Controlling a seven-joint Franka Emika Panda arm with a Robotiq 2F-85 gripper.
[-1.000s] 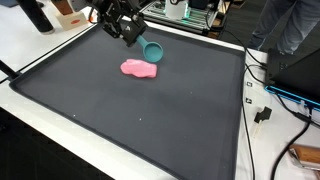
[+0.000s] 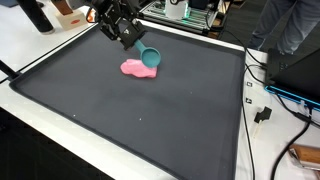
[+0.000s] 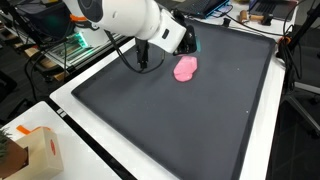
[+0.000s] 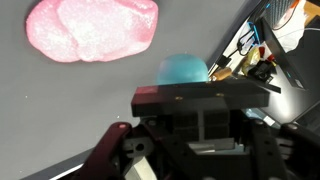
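A teal cup-like object point(image 2: 150, 57) is in the grip of my gripper point(image 2: 133, 39), its round open end facing toward exterior view 1. In the wrist view the teal object point(image 4: 182, 70) shows just past the dark fingers point(image 4: 200, 98), which hide the rest of it. My gripper is shut on it. Close beside it, a pink cloth-like piece point(image 2: 138, 69) lies on the dark table; the wrist view shows the pink piece point(image 4: 92, 25) at upper left. Exterior view 2 shows only a sliver of teal behind the gripper, with the pink piece point(image 3: 185, 68) in front.
The dark tabletop point(image 2: 160, 120) is bare across its front and right. Cables and clutter stand along the back edge. A small black clip-like piece on a thin white stem lies off the right edge.
The teal object and my gripper have moved slightly down in the view, closer to the pink piece. The pink piece has stayed in place.
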